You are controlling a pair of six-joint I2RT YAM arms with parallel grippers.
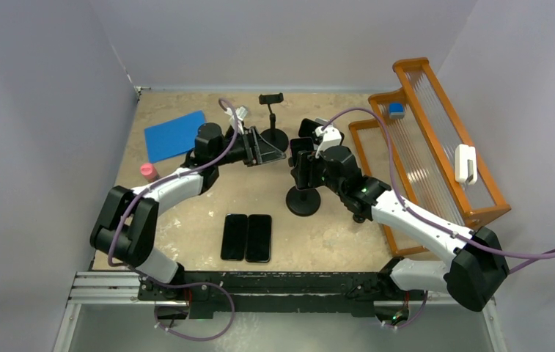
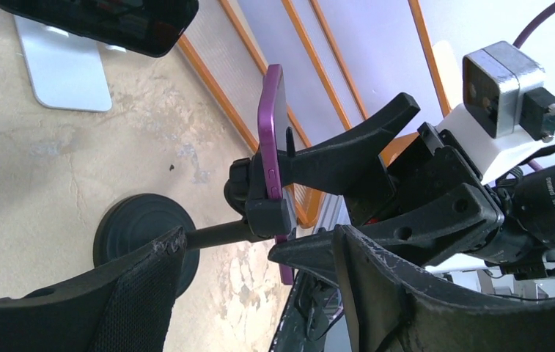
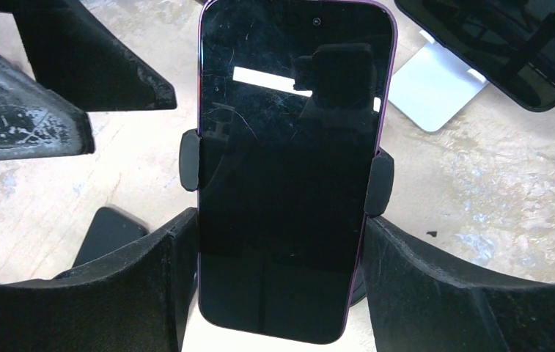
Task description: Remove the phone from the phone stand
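The dark phone with a purple edge [image 3: 281, 147] is upright in the clamp of the black stand [image 1: 303, 202]. In the right wrist view, the clamp's pads [image 3: 380, 183] still hug both its sides. My right gripper is shut on the phone's lower sides, beneath those pads. From the left wrist view the phone appears edge-on [image 2: 268, 139], with the stand clamp [image 2: 265, 217] behind it. Left of the stand, my left gripper [image 1: 270, 147] is open. Its fingers [image 2: 142, 275] spread on either side of the stand's neck as seen there, apparently without touching it.
A second black stand [image 1: 273, 139] is behind my left gripper. Another phone [image 3: 509, 44] rests on a silver stand beyond. Two phones [image 1: 245, 237] lie at the front. A wooden rack [image 1: 435, 147] is at the right, a blue sheet [image 1: 174, 136] at the left.
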